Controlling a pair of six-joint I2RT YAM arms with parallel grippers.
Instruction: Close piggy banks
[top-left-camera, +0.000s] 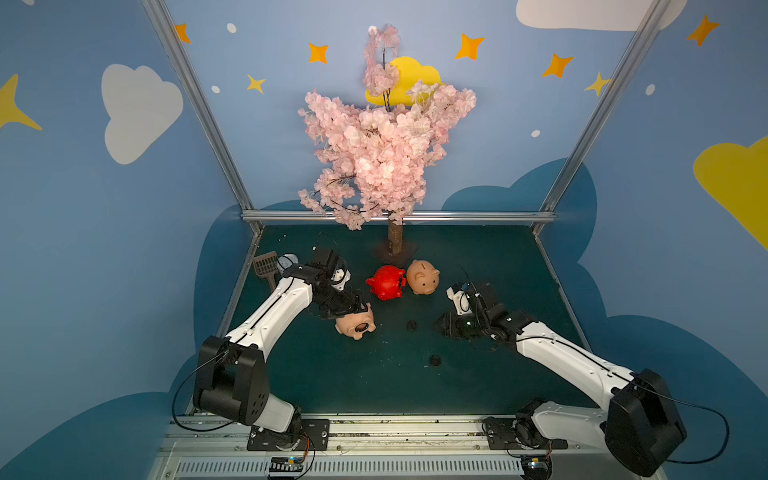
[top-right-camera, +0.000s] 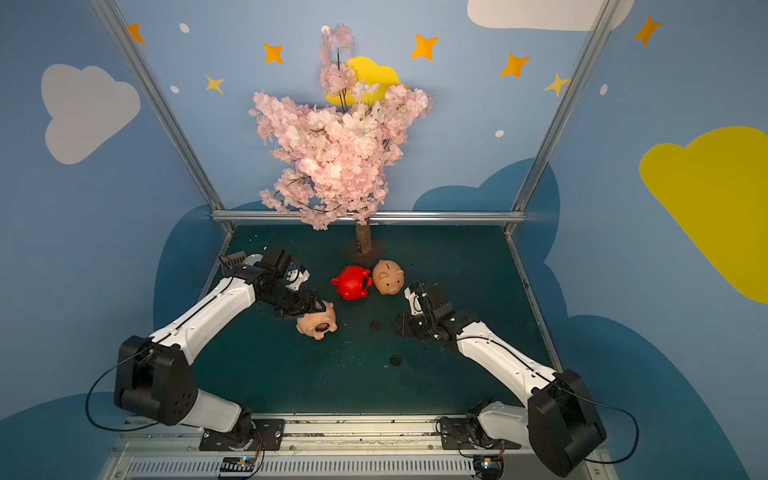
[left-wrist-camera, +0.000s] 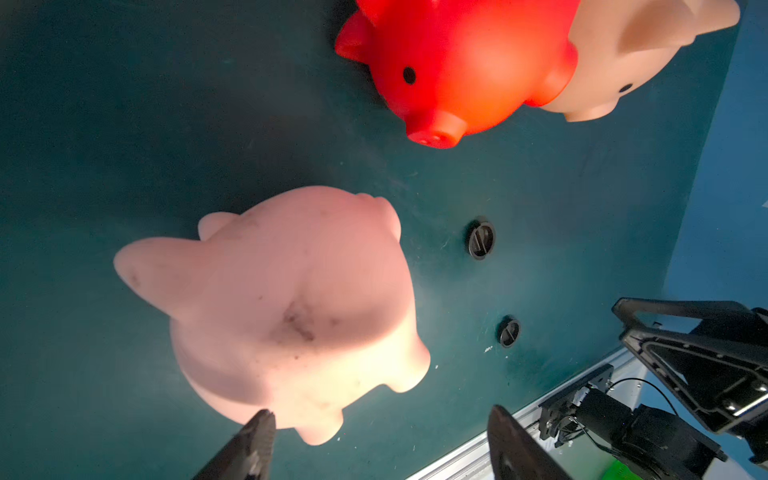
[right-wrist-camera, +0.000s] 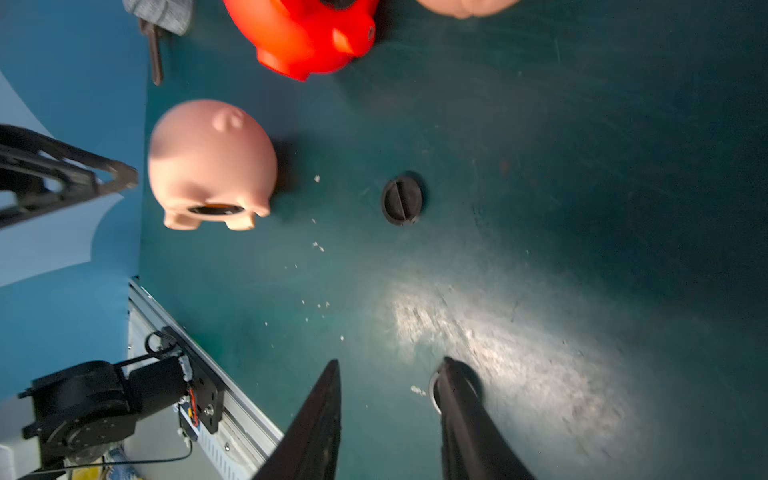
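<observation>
A pink piggy bank (top-left-camera: 353, 325) lies with its underside hole facing the front; the hole shows dark and uncovered in the right wrist view. Just behind it is my left gripper, fingers apart, with a finger tip close to the pig; contact is unclear. A red piggy bank (top-right-camera: 349, 282) with a dark opening stands farther back, beside a tan piggy bank (top-right-camera: 389, 277). Two black round plugs lie on the floor: one plug (right-wrist-camera: 401, 200) mid-floor, another plug (right-wrist-camera: 437, 391) nearer the front. My right gripper hovers to their right, open and empty, one finger overlapping the nearer plug in its view.
An artificial blossom tree (top-left-camera: 394, 237) rises at the back behind the red and tan pigs. A slotted scoop (top-left-camera: 265, 264) lies at the back left. The front and right floor are clear apart from small specks.
</observation>
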